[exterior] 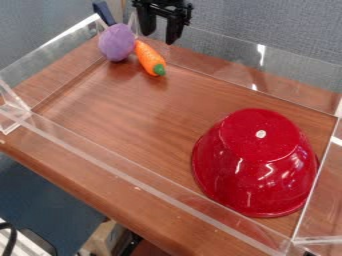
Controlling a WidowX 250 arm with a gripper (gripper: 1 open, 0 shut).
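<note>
At the top of the view my black gripper (pixel 160 22) hangs above an orange toy carrot (pixel 148 60), its two fingers apart with nothing visible between them. The carrot lies on the wooden floor of a clear-walled enclosure, green end toward the front. Just left of it is a round purple object (pixel 116 43), with a dark blue piece (pixel 103 14) behind it. A large upturned red bowl (pixel 254 165) sits at the right front.
Clear plastic walls (pixel 120 177) surround the wooden work surface (pixel 134 115). Its middle and left front are free. A grey padded wall stands behind.
</note>
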